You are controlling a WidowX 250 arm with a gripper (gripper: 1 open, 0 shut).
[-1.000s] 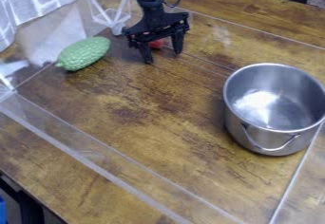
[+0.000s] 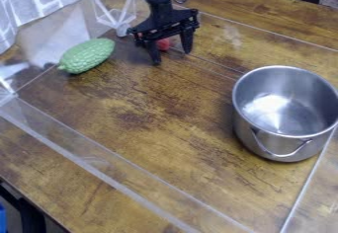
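Observation:
The black gripper (image 2: 169,41) hangs over the back middle of the wooden table, low at the surface, its fingers straddling a small red object (image 2: 162,44) that is partly hidden behind them. I cannot tell whether the fingers touch it or are closed on it. A green, textured oblong item (image 2: 87,55) lies to the left of the gripper.
A large steel pot (image 2: 286,114) stands at the right. Clear plastic strips or sheets (image 2: 106,168) run along the table's left and front. The middle of the wooden table (image 2: 158,128) is bare.
The gripper has shifted very slightly, and the red object under it shows a little differently between the fingers. The pot and green item have not moved.

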